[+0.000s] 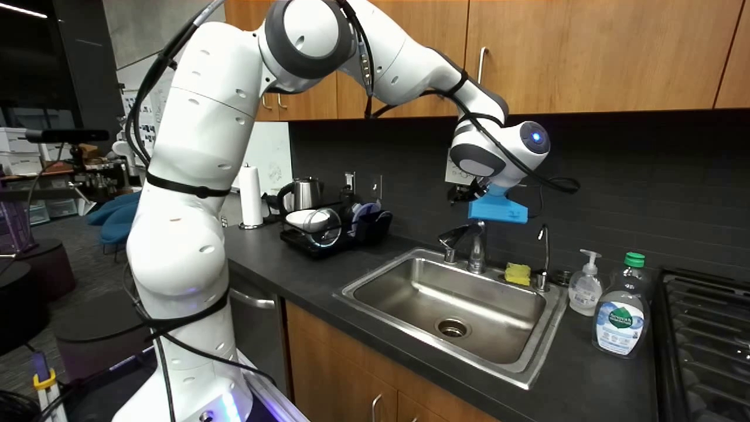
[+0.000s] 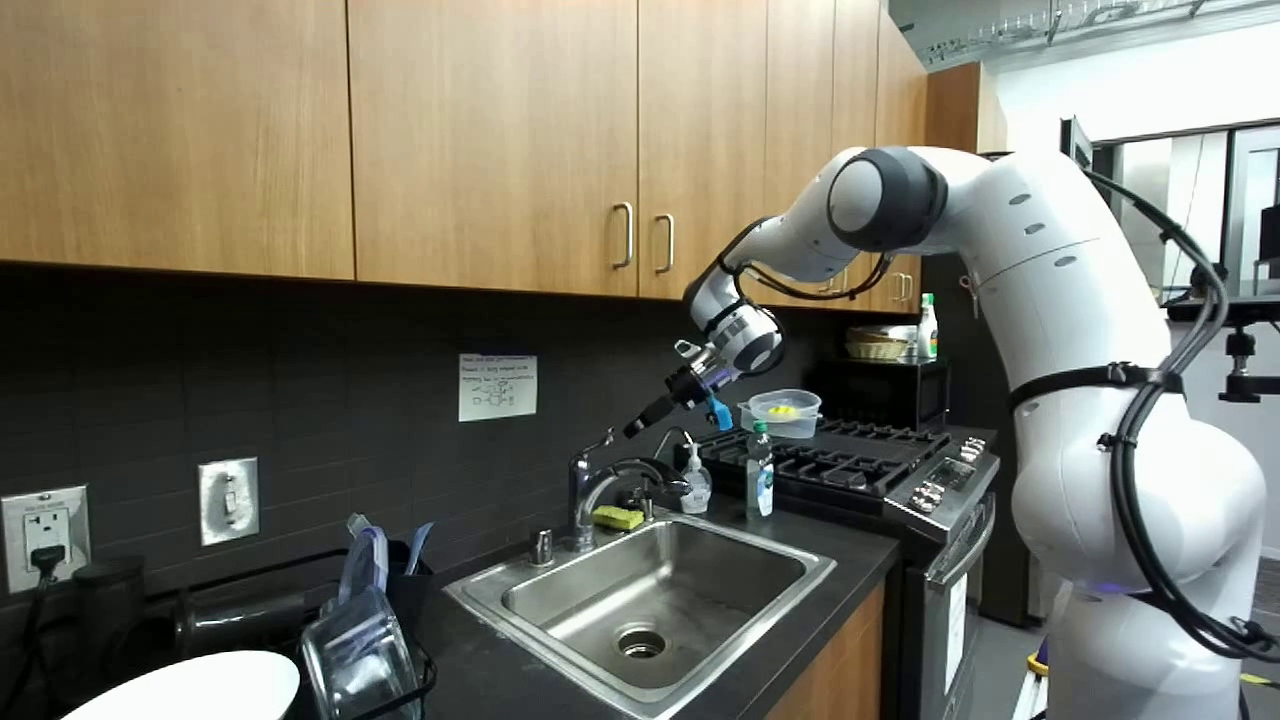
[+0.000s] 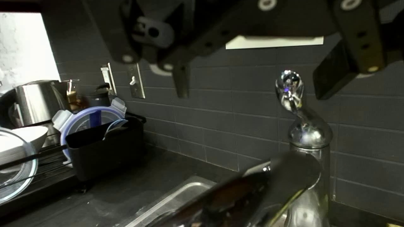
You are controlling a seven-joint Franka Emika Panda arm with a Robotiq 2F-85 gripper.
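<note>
Wide apart in the wrist view, the fingers of my gripper have nothing held between them. Beyond and below the gap stands the chrome faucet (image 3: 310, 132), its lever handle (image 3: 289, 90) seen between the two fingers and nearer the right one. The spout (image 3: 246, 196) comes toward the camera at the bottom. In exterior view 2 my gripper (image 2: 649, 416) hangs just above the faucet (image 2: 582, 504), pointing down toward its handle; whether they touch cannot be told. Exterior view 1 mostly hides the fingers behind the blue mount (image 1: 497, 208).
Under the faucet lies an empty steel sink (image 1: 450, 309). A yellow sponge (image 1: 518, 274), a soap pump (image 1: 585, 285) and a dish soap bottle (image 1: 621, 313) stand to its right, before the stove (image 1: 703, 337). A dish rack (image 1: 309, 242) is left; wooden cabinets (image 1: 597, 56) hang overhead.
</note>
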